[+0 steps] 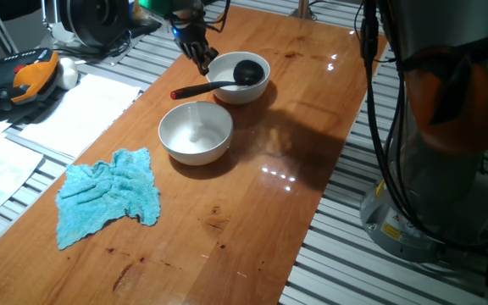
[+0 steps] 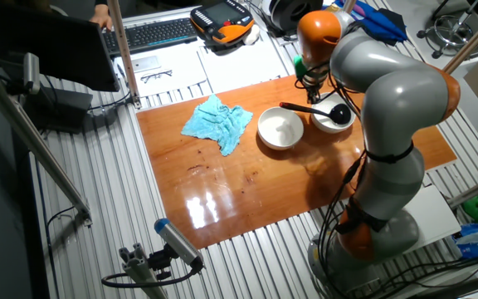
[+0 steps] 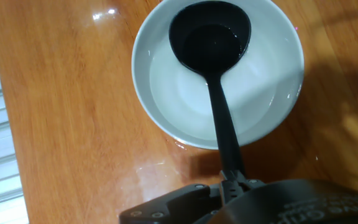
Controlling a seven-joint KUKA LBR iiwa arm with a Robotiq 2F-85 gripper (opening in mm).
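A black ladle (image 1: 247, 74) rests in the far white bowl (image 1: 243, 95), its red-tipped handle (image 1: 195, 91) sticking out over the rim toward the left. In the wrist view the ladle's head (image 3: 210, 38) lies inside the bowl (image 3: 166, 93), and the handle runs down to my gripper. Seen from exterior view 1, my gripper (image 1: 203, 68) hangs just above and behind the handle, with a small gap showing. How far its fingers are apart does not show clearly. A second white bowl (image 1: 196, 135) stands nearer and looks empty.
A crumpled turquoise cloth (image 1: 108, 193) lies on the wooden table (image 1: 219, 246) at the left. Papers (image 1: 79, 119) and an orange-black device (image 1: 15, 78) sit beyond the left edge. The table's near part is clear.
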